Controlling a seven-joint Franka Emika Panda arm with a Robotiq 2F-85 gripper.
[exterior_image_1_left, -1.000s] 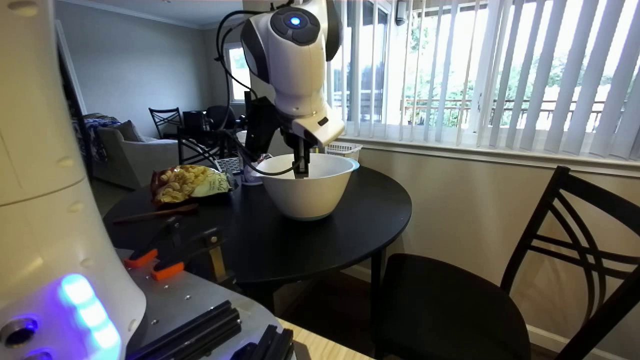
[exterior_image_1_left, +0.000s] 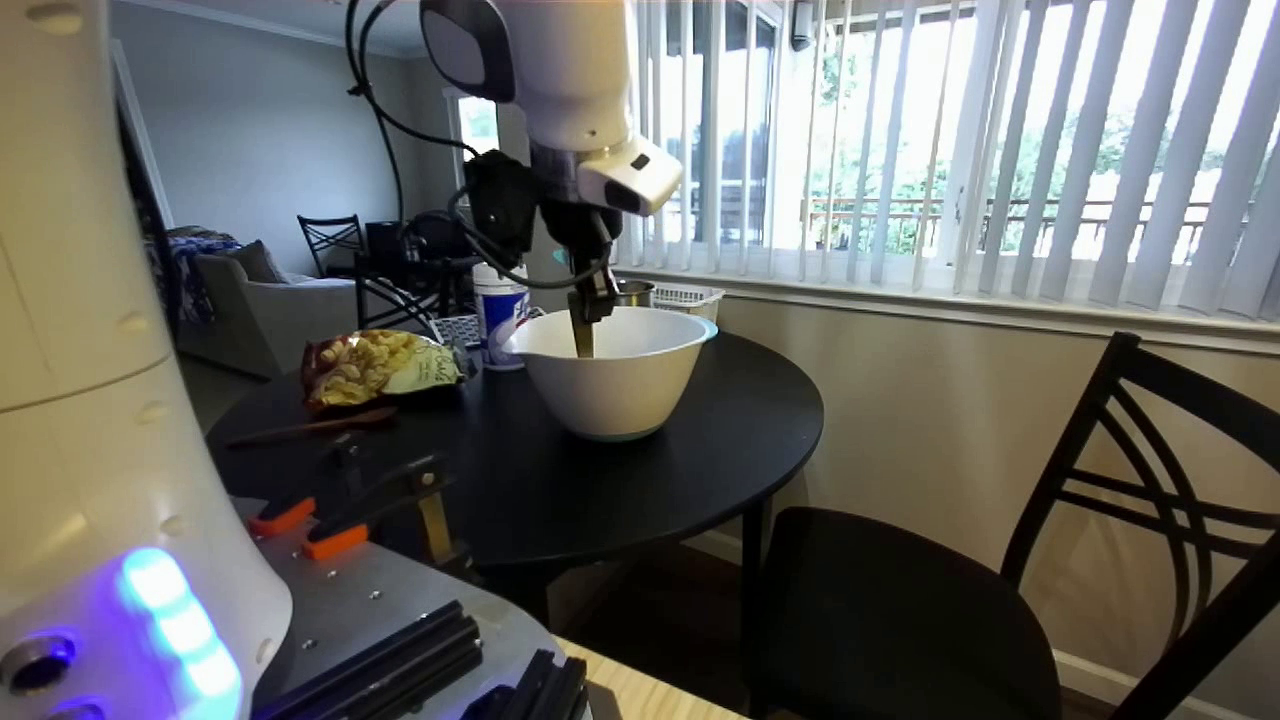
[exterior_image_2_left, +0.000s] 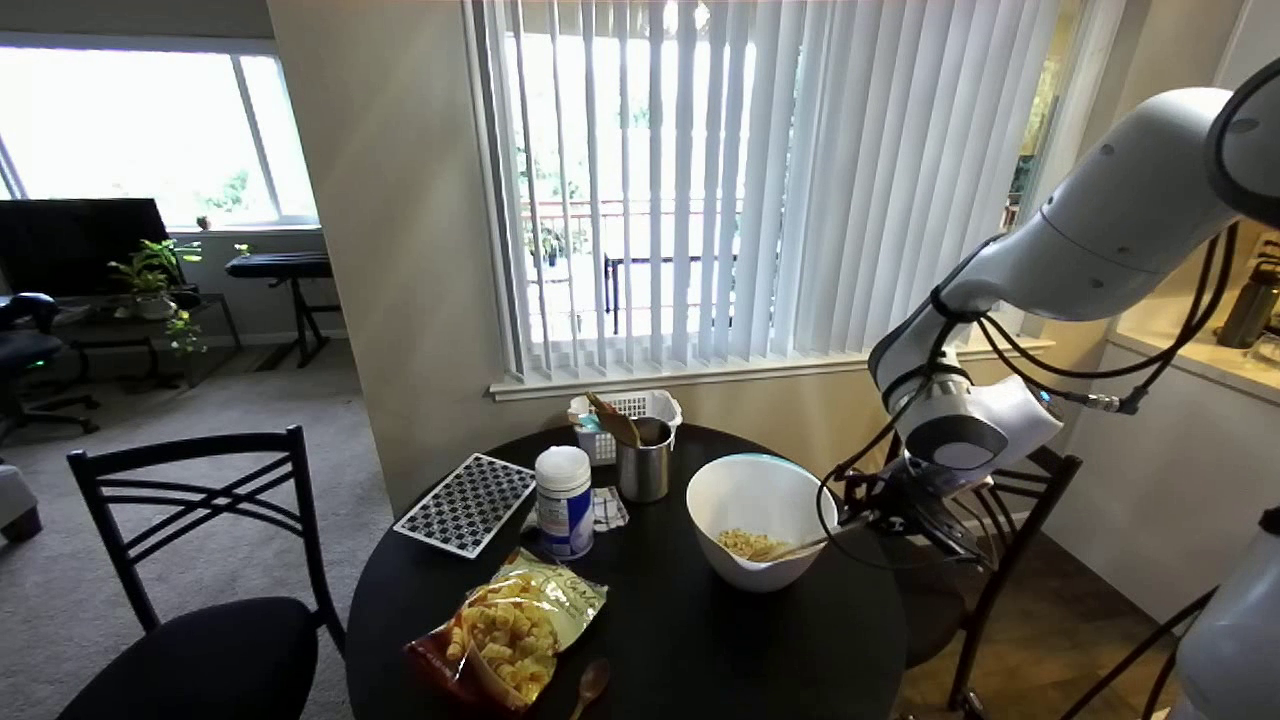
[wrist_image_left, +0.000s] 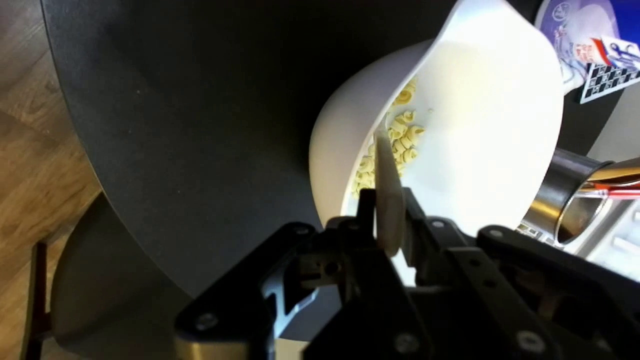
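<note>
My gripper is shut on a wooden utensil (wrist_image_left: 389, 180), gripped between its fingers at the near rim of the white bowl. The utensil (exterior_image_2_left: 801, 546) slants down into the bowl (exterior_image_2_left: 720, 492), its far end at the pasta; the shape of that end is hidden. Curly dry pasta (exterior_image_2_left: 749, 544) lies at the bottom of the bowl, gathered to one side in the wrist view. In exterior view 1 the gripper (exterior_image_1_left: 588, 310) is above the rim, with the utensil hanging into the bowl (exterior_image_1_left: 614, 390).
An open snack bag (exterior_image_2_left: 510, 630), a wooden spoon (exterior_image_2_left: 591, 684), a wipes canister (exterior_image_2_left: 564, 504), a checkered board (exterior_image_2_left: 468, 504), a metal utensil cup (exterior_image_2_left: 645, 462) and a white basket (exterior_image_2_left: 600, 444) share the round black table (exterior_image_2_left: 696, 660). Its front right is clear.
The gripper has risen and tilted, drifting slightly left in exterior view 1. The utensil's length below the fingers now shows above the rim. The bowl stands where it was.
</note>
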